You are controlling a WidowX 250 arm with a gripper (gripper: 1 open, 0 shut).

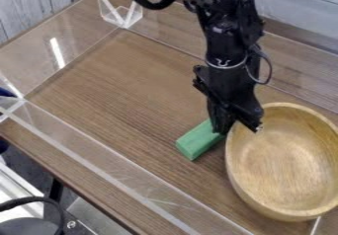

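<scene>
A black robot gripper (227, 122) points down at the wooden table, its tips just above the right end of a green block (199, 140) and beside the rim of a large wooden bowl (280, 165). The gripper looks shut; whether anything is between its fingertips is hidden. The green block lies on the table, against or very near the bowl's left side.
The wooden table (119, 91) has open space to the left and behind. Clear plastic strips run along its left and front edges, and a small clear bracket (122, 10) stands at the back left. The bowl fills the front right.
</scene>
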